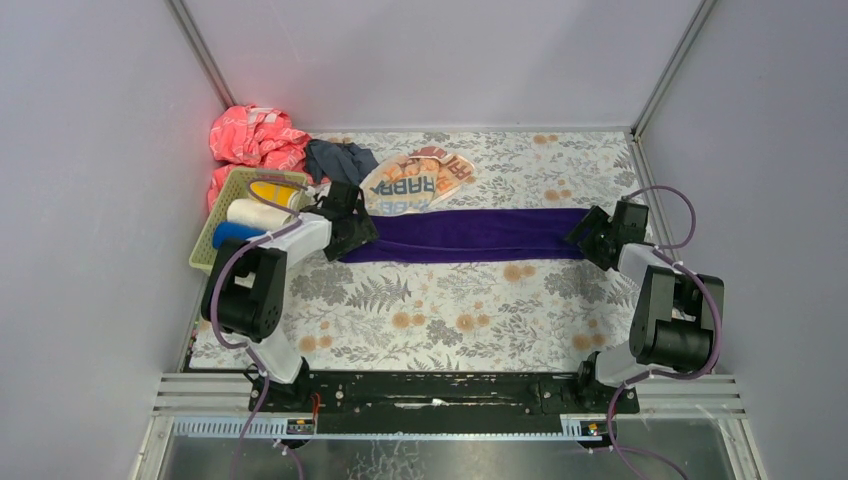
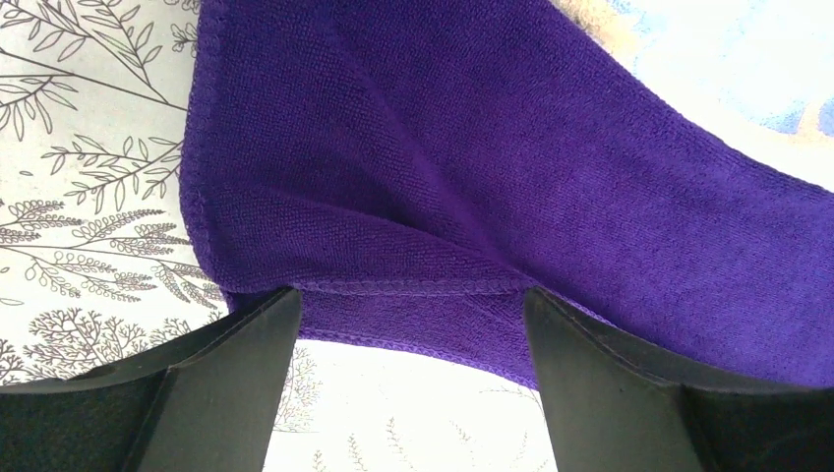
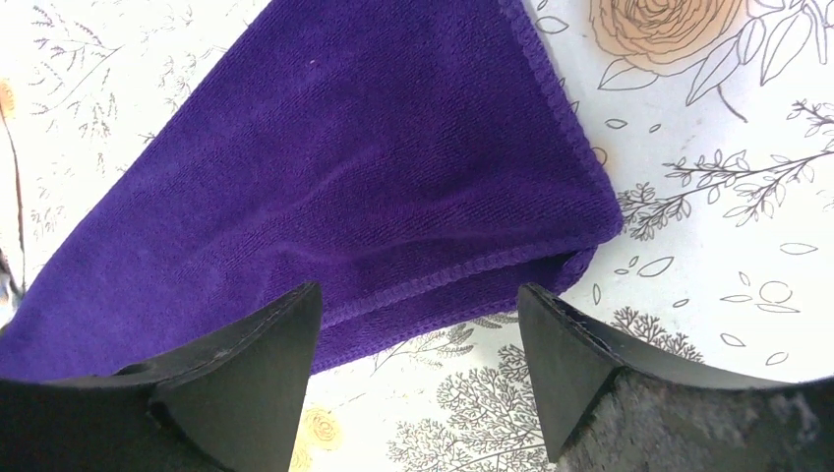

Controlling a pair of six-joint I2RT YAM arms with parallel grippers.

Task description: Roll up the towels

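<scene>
A dark purple towel [image 1: 470,232] lies folded into a long strip across the upper middle of the table. Its upper layer stops a little short of the lower layer along the near edge. My left gripper stands part open over the strip's left end, the towel's folded edge [image 2: 393,285] running across between its fingers without being clamped. Over the right end is my right gripper, open, with the towel's right corner [image 3: 590,221] just beyond the gap. In the top view both grippers cover the towel's ends.
At the left, a yellow-green basket [image 1: 200,262] holds blue, white and yellow rolls. Coral cloth [image 1: 255,140], a dark grey cloth [image 1: 340,160] and a round printed cloth [image 1: 420,178] lie behind. The patterned table in front of the strip is clear.
</scene>
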